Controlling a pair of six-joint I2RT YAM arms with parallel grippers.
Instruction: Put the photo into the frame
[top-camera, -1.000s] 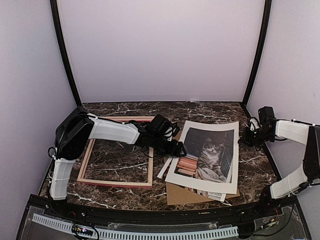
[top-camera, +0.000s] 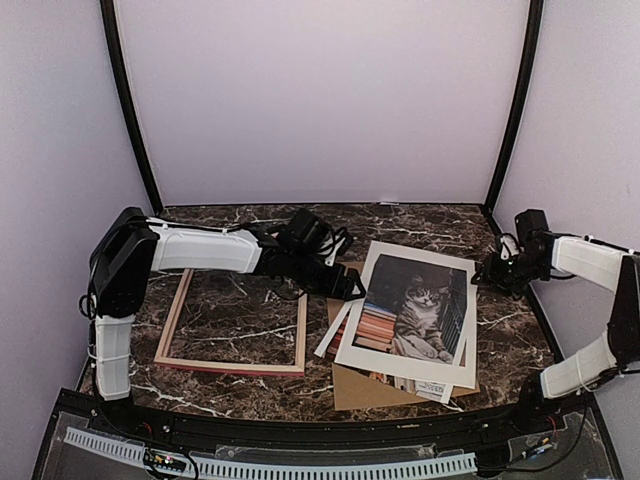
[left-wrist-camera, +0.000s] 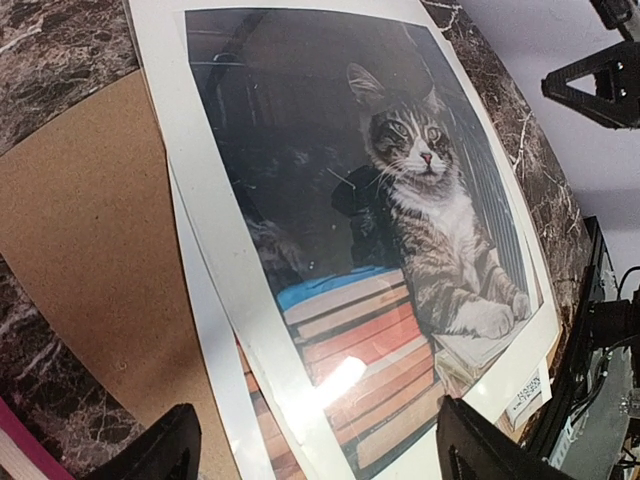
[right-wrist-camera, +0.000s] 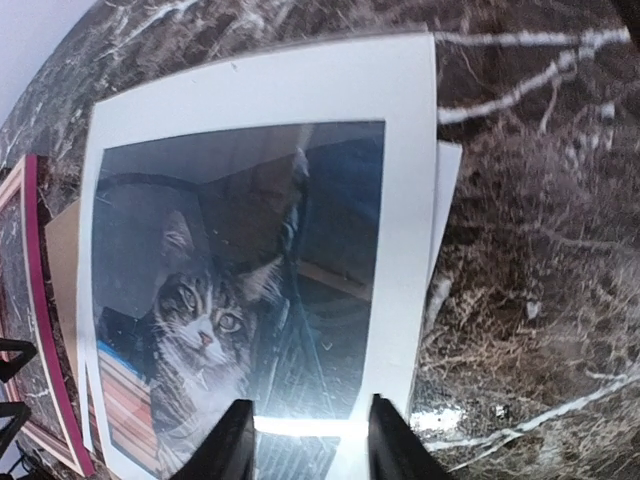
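Observation:
The cat photo (top-camera: 428, 310) shows through the window of a white mat (top-camera: 405, 368), with glare on a clear surface over it in both wrist views. Its left and lower edges stick out from under the mat, beside a brown backing board (top-camera: 370, 392). To the left lies the empty wooden frame (top-camera: 230, 368), flat on the marble table. My left gripper is open over the mat's left edge, nothing visible between its fingers. At the mat's right edge, my right gripper stands open, its fingertips apart over the mat; contact cannot be judged.
The left arm (top-camera: 205, 250) reaches across the frame's far side. Bare marble (top-camera: 510, 335) shows right of the stack. A wall (top-camera: 580, 150) rises close behind the right gripper, and a white slotted rail (top-camera: 300, 468) runs along the front.
The left gripper has shifted slightly left and back. The mat has slid a little right.

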